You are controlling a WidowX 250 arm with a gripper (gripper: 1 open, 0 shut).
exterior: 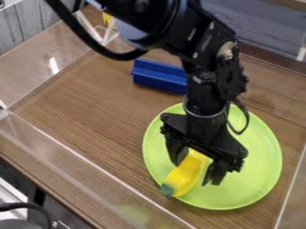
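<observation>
The black gripper (198, 158) is low over the green plate (256, 179), with its open fingers on either side of a yellow object (183, 176) with a dark green tip. The object lies on the left front part of the plate, partly covered by the gripper. Whether the fingers touch it is hard to tell.
A blue tray or block (158, 75) lies behind the plate on the wooden table (84, 116). Clear plastic walls edge the table at the left and front. The left part of the table is bare. Dark arm and cables cross the upper view.
</observation>
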